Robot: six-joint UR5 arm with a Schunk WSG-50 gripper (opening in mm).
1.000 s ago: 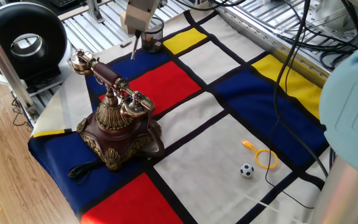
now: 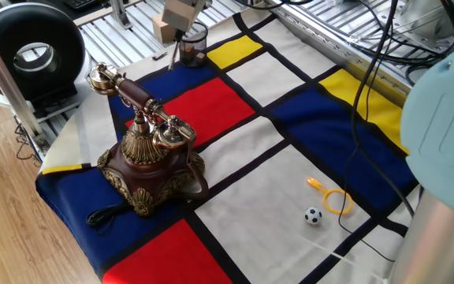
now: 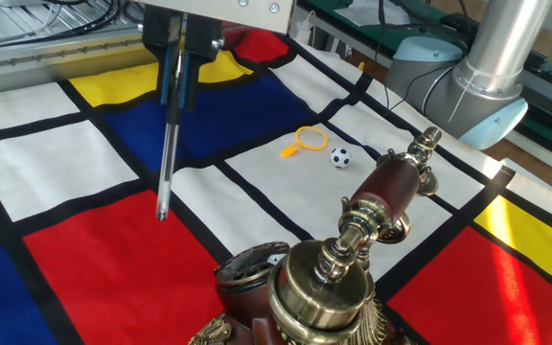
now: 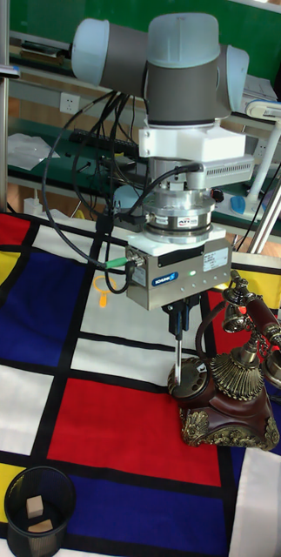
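My gripper [image 3: 172,94] points down above the cloth, its dark fingers shut on a thin metallic rod [image 3: 167,163]. The rod hangs nearly upright, with its lower end free. In exterior view 3 the gripper [image 4: 178,326] is just left of an ornate telephone [image 4: 231,399], in front of its dial side. That telephone [image 2: 144,158] is dark red and brass, standing upright with its handset on the cradle. Exterior view 1 shows only part of the gripper's housing and the rod [image 2: 175,52] at the top, beyond the phone.
A mesh cup [image 4: 39,511] holding wooden blocks stands near the cloth's edge. On a white patch lie a small football [image 2: 313,215] and a yellow ring-shaped toy [image 2: 336,201]. Loose black cables [image 2: 359,118] hang by the arm. Much of the coloured cloth [image 2: 251,225] is bare.
The rod's lower end and gripper have shifted slightly upward in exterior view 1, and the arm's blue cap has moved a little. The phone, football, yellow toy and cup have stayed put.
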